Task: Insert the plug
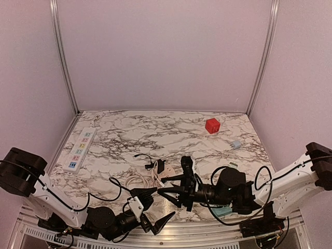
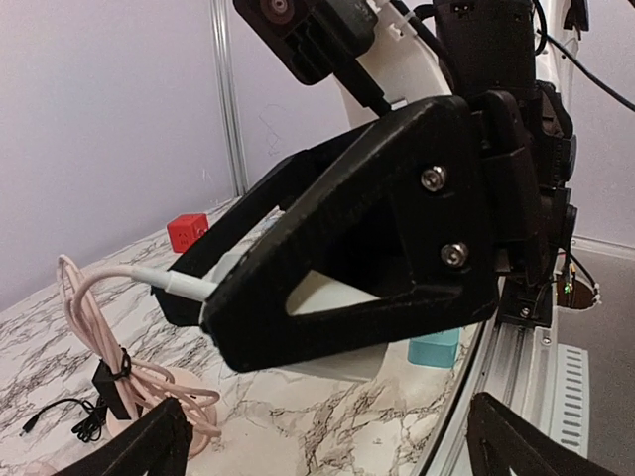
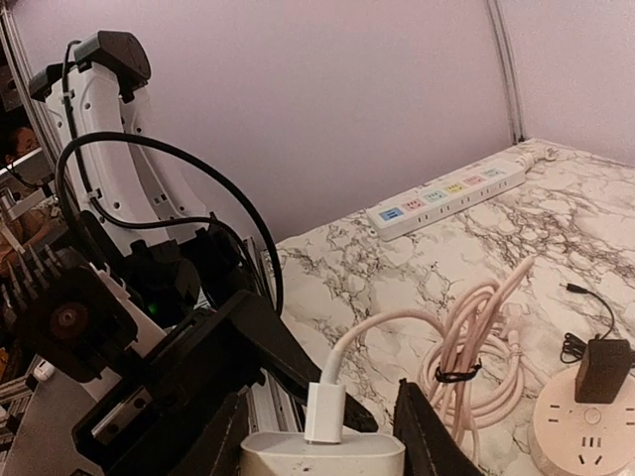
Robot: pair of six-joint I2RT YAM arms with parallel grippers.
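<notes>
My right gripper (image 1: 171, 190) is shut on a white plug, whose white cable runs to a bundled coil; in the left wrist view its dark fingers surround the plug's body. My left gripper (image 1: 158, 210) stands open just below and left of it, close to the plug, its fingertips at the bottom of the left wrist view. A round socket (image 3: 566, 428) with a black adapter (image 3: 601, 371) sits on the table behind them. A white power strip (image 1: 78, 155) lies at the left.
A red cube (image 1: 212, 125) and a light blue piece (image 1: 235, 144) lie at the back right. A teal strip (image 2: 433, 347) is near the front right edge, partly behind the right arm. The back middle is clear.
</notes>
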